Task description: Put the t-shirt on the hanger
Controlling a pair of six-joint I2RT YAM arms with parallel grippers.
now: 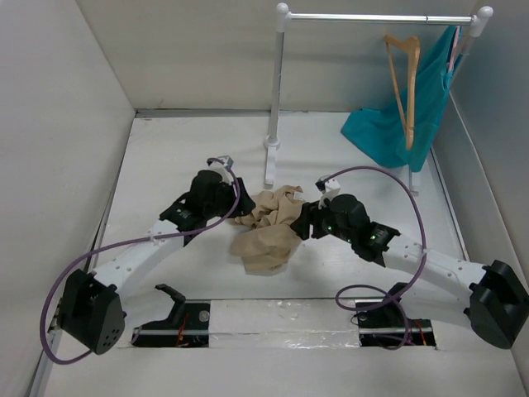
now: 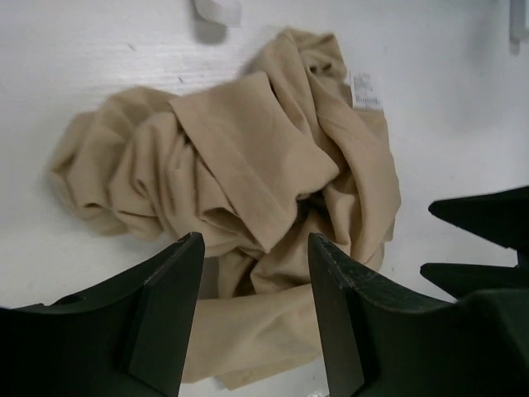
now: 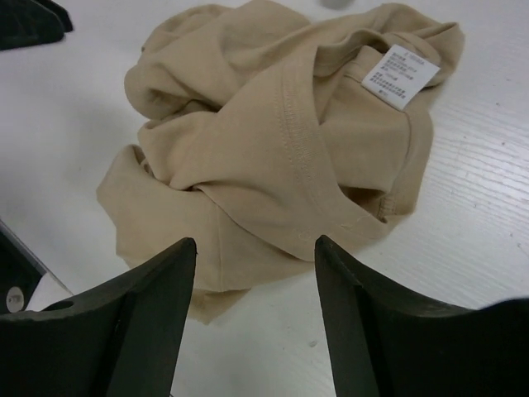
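Note:
A crumpled beige t-shirt (image 1: 266, 240) lies on the white floor, a white label showing on it in the right wrist view (image 3: 398, 76). My left gripper (image 1: 238, 198) hovers at its upper left, fingers apart over the cloth (image 2: 252, 252). At its right side, my right gripper (image 1: 304, 217) is also open above the cloth (image 3: 256, 252), holding nothing. A wooden hanger (image 1: 410, 99) hangs on the rail at the back right.
The rack (image 1: 382, 18) spans the back, with an upright (image 1: 274, 99) behind the shirt. A teal cloth (image 1: 426, 99) drapes at the right. Walls enclose the sides; floor is clear left of the shirt.

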